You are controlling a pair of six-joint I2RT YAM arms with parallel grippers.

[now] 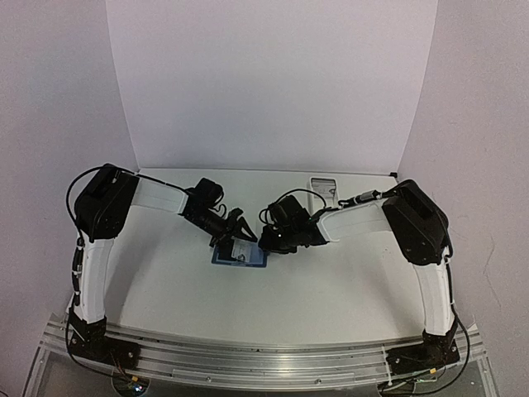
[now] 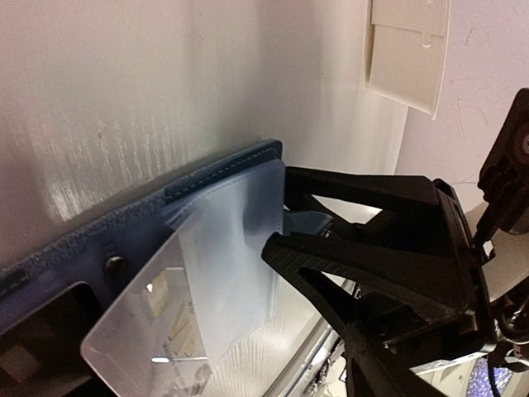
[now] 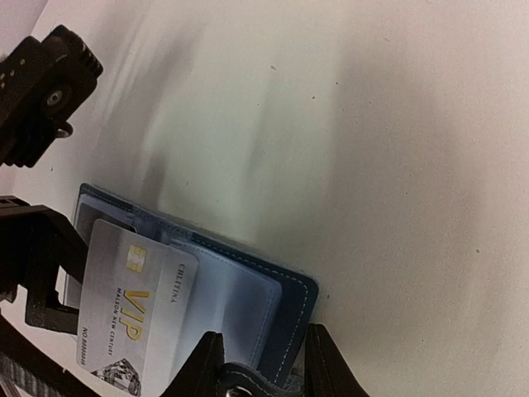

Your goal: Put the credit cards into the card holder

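Observation:
The silver VIP credit card lies slanted across the blue card holder, one edge apparently under the clear pocket and most of it outside. In the left wrist view that card looks see-through and tipped up from the pocket. My left gripper is spread open over the holder, off the card; its fingers are out of its own wrist view. At the holder's right edge my right gripper is shut on the holder. A dark window shows in the holder's other half.
A white box with something grey in it stands at the back right. Both arms meet closely over the holder. The table in front and at the sides is bare.

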